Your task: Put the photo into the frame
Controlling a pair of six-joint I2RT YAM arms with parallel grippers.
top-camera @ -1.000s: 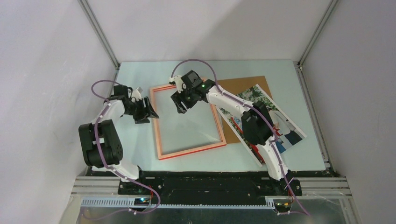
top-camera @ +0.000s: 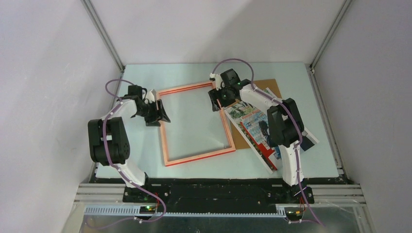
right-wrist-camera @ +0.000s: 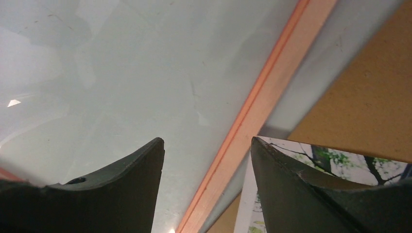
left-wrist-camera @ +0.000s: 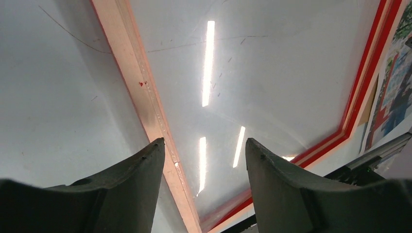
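Observation:
The pale wooden frame [top-camera: 165, 145] with red edging and a clear pane [top-camera: 193, 126] lies left of centre. My left gripper [top-camera: 158, 112] is open over the frame's left side, with the rail [left-wrist-camera: 142, 97] below its fingers in the left wrist view. My right gripper [top-camera: 217, 99] is open above the frame's right side near the top; in the right wrist view the rail [right-wrist-camera: 262, 94] runs below its fingers. Printed photos [top-camera: 248, 136] lie right of the frame, partly hidden under the right arm, and one corner [right-wrist-camera: 335, 162] shows beside the rail.
A brown board [top-camera: 257, 85] lies beneath the photos at the right. The table [top-camera: 136, 160] is clear along its left and front edges. White walls stand at the back and sides.
My right gripper has moved right, from above the pane to the frame's right rail. My left gripper has shifted slightly right onto the left rail.

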